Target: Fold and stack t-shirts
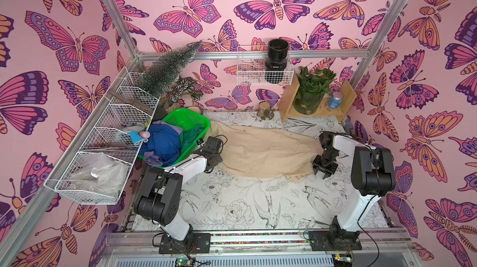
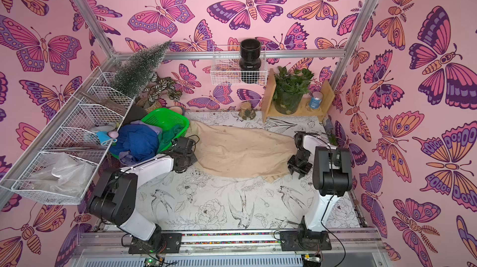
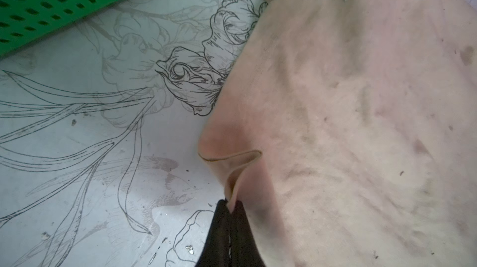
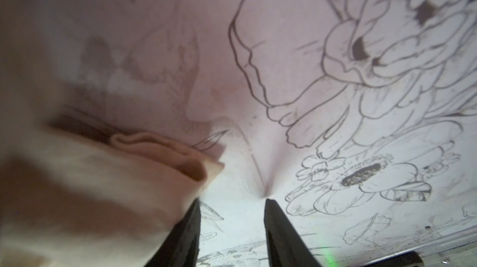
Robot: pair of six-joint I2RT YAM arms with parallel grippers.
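A wrinkled beige shirt lies stretched across the middle of the patterned table. At its left end my left gripper is shut, with a small folded edge of the fabric rising at its tips. At the right end my right gripper stands part open above the table beside a doubled edge of the shirt, with nothing visible between its fingers.
A green basket of blue, purple and green clothes sits at the left by wire racks. A wooden shelf with a plant is at the back right. The front of the table is clear.
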